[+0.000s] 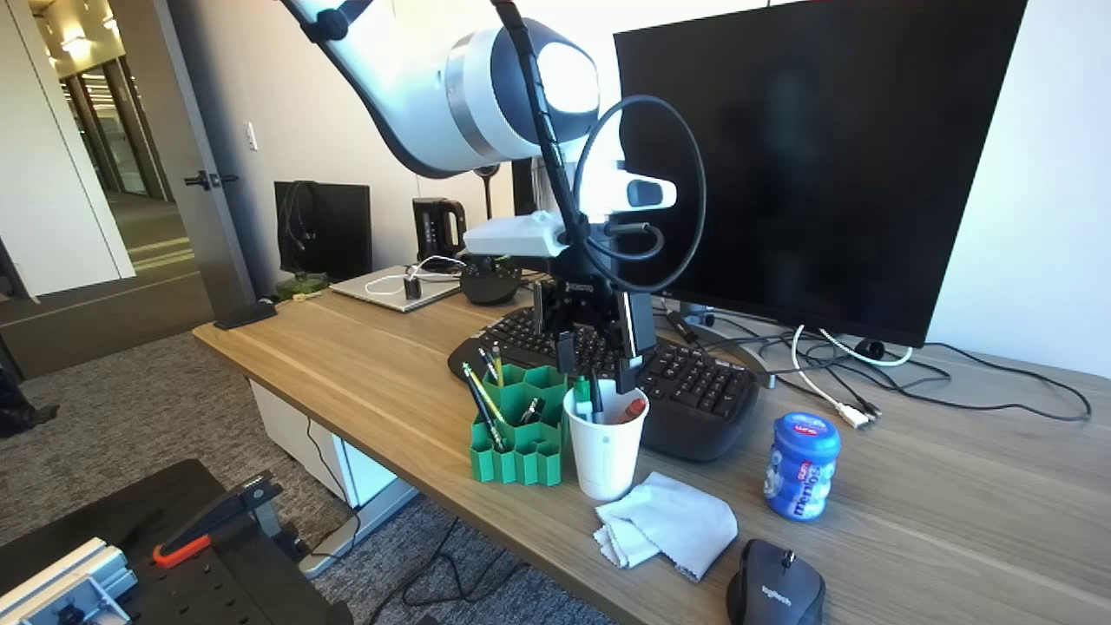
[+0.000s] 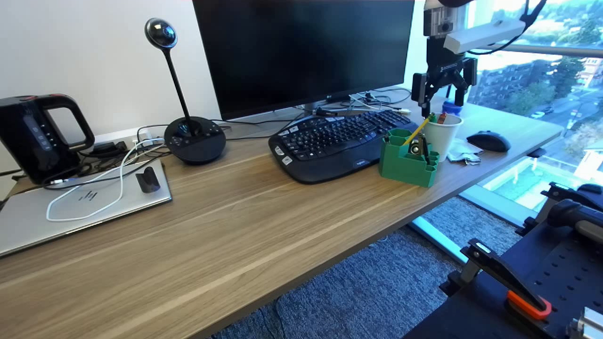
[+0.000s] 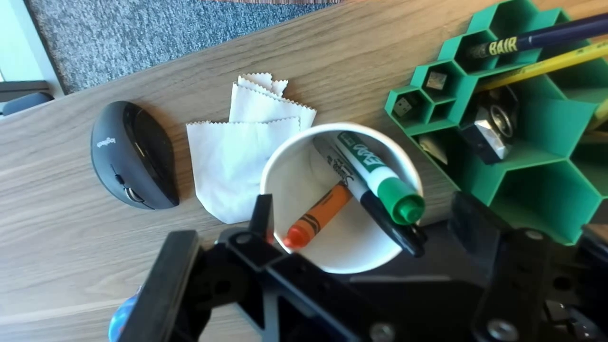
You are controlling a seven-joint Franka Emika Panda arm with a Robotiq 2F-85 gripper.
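My gripper (image 1: 599, 370) stands open just above a white cup (image 1: 606, 460), its fingers parted and nothing between them. Looking down in the wrist view, the cup (image 3: 285, 171) holds a green-capped Expo marker (image 3: 370, 162), a black-capped Sharpie (image 3: 383, 219) and an orange crayon (image 3: 326, 210). These lean against the cup's inner wall. Beside the cup is a green honeycomb organizer (image 1: 516, 465) with several pens and pencils in it. In exterior view 2 the gripper (image 2: 441, 107) hangs over the cup's rim.
A folded white cloth (image 1: 672, 521) lies against the cup's near side, with a dark mouse (image 1: 776, 588) beyond it. A blue Mentos bottle (image 1: 802, 469) stands to the right. The keyboard (image 1: 698, 401) and monitor (image 1: 812, 167) are behind. The desk's left stretch (image 2: 226, 237) holds a closed laptop with cables on it and a black kettle.
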